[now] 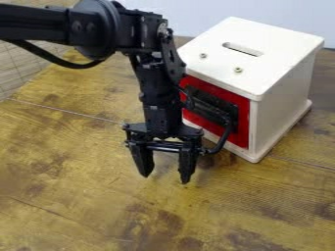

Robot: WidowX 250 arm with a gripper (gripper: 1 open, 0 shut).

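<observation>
My black gripper [165, 171] hangs pointing down over the wooden tabletop [92, 196], its two fingers apart with nothing visible between them. Behind it and to the right stands a white box [281, 108] with a slot and two small knobs on top and a red front panel [241, 132] with black fittings, partly hidden by my arm.
The wooden surface is clear to the left and in front of the gripper. A pale wall [222, 8] runs behind the box, and a tiled area [20, 64] shows at the upper left beyond the table.
</observation>
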